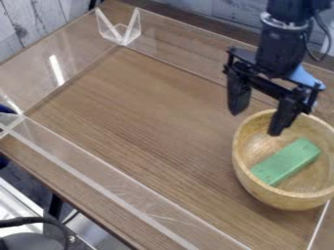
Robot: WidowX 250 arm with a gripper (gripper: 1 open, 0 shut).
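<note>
My gripper (257,112) is at the upper right, dark with a blue upper part, its two fingers spread open and pointing down. It hangs just above the back-left part of a round tan bowl (245,168) on the right. In the bowl lies a green rectangular block (286,162). Nothing shows between the fingers.
The wooden table (131,122) is mostly clear in the middle and left. A clear plastic item (120,27) stands at the back left. Dark cables (39,223) lie at the lower left.
</note>
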